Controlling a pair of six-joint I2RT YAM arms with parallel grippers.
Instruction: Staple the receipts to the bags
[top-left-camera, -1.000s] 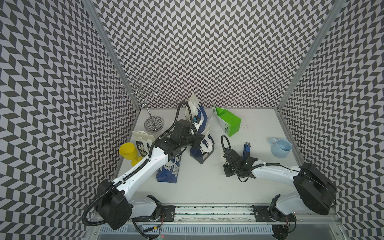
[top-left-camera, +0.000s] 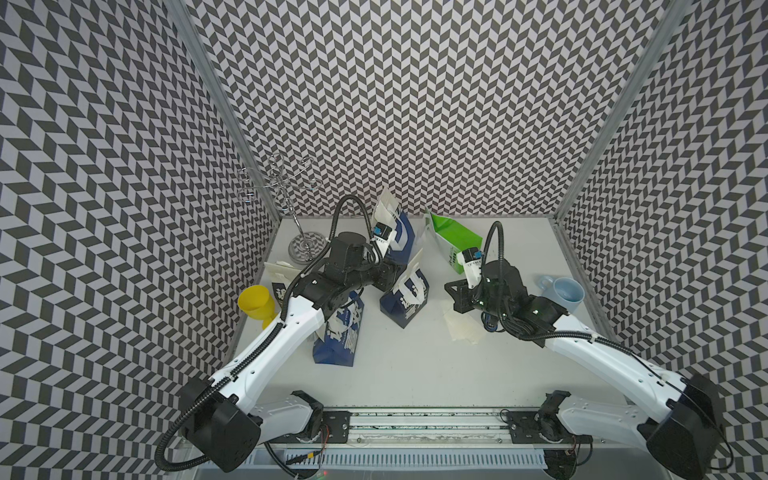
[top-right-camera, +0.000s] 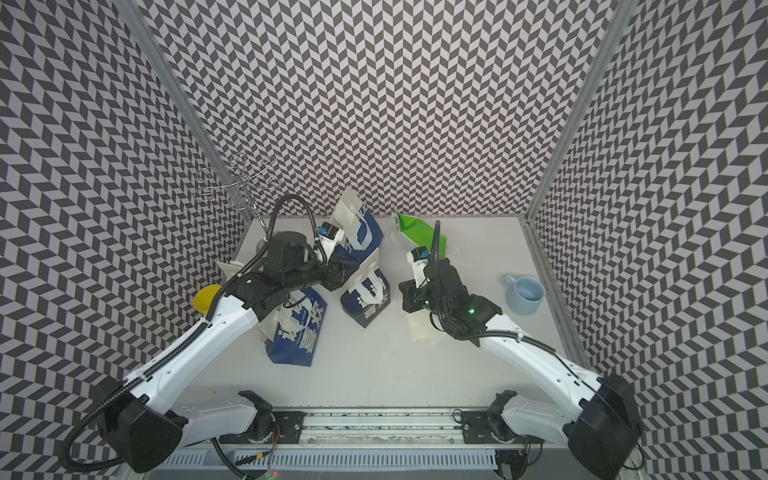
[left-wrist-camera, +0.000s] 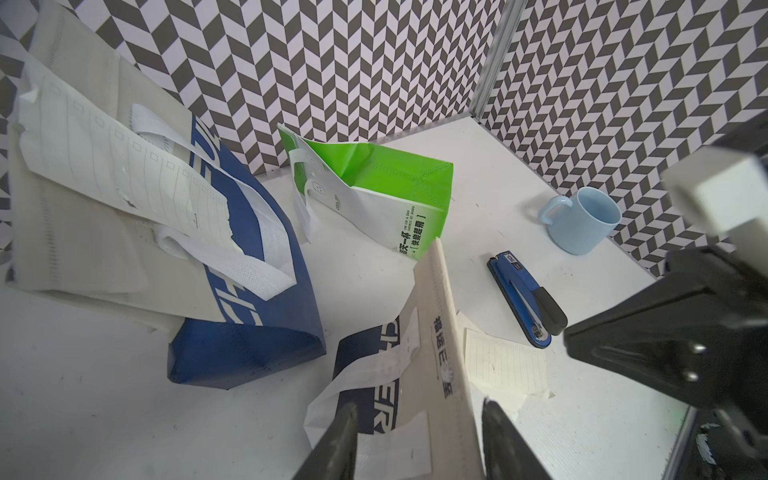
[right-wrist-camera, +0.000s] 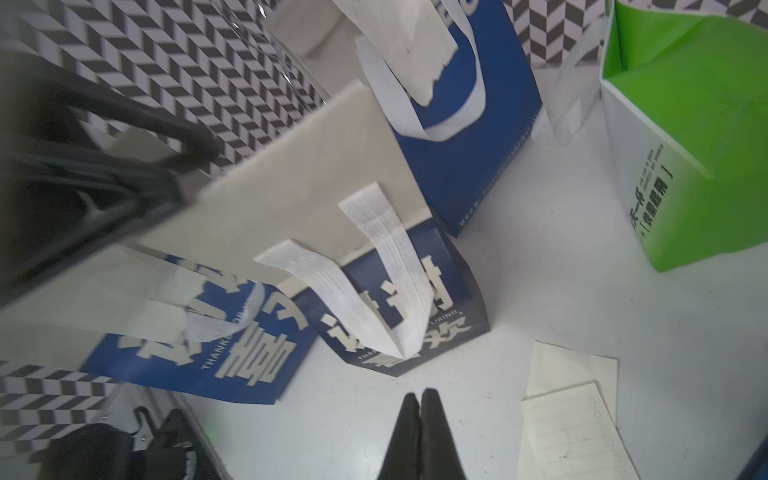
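Off-white receipt slips lie overlapping on the table, below my right gripper, which is shut with nothing between its fingers. The middle blue-and-cream bag stands to the left of it, its flap raised. My left gripper is open behind that bag; the flap rises in view between its fingers, but I cannot tell whether they touch. On the back bag hangs a receipt. Another blue bag lies at left. The blue stapler rests beyond the slips.
A green-and-white bag lies at the back. The light-blue mug stands at right. Yellow cup and metal rack occupy the left side. Table front centre is clear.
My right gripper has moved up and away from the slips toward the back, and they stay on the table. The left arm has drawn back slightly to the left.
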